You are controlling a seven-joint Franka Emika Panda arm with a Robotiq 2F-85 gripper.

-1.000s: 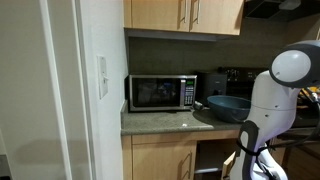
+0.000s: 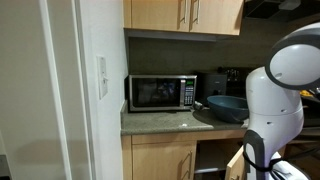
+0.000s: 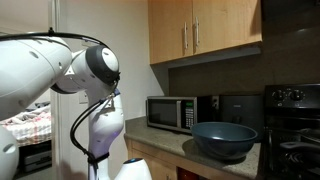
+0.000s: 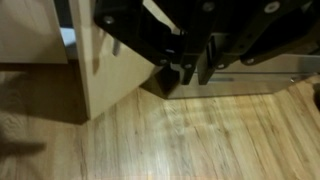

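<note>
In the wrist view my gripper points down beside a pale wooden cabinet door [image 4: 112,85] that stands open, swung out over the floor. Its dark fingers are drawn close together near the door's edge, and whatever lies between them cannot be made out. A small grey handle [image 4: 116,47] shows on the door. Exterior view 1 has the dark opening of the lower cabinet [image 2: 211,156] just left of my arm, with the door's edge [image 2: 236,163] close to the arm. The fingers are out of sight in both exterior views.
On the counter [image 2: 165,123] stand a microwave [image 2: 162,93] and a large dark blue bowl [image 3: 223,138]. The stove [image 3: 292,125] is at the right. Bare wood floor [image 4: 200,140] lies below my gripper; a shut lower cabinet [image 2: 163,160] adjoins the opening.
My arm has shifted right and lower in exterior view 1. More of the cabinet's dark opening and the door's edge now shows. Countertop objects have not moved.
</note>
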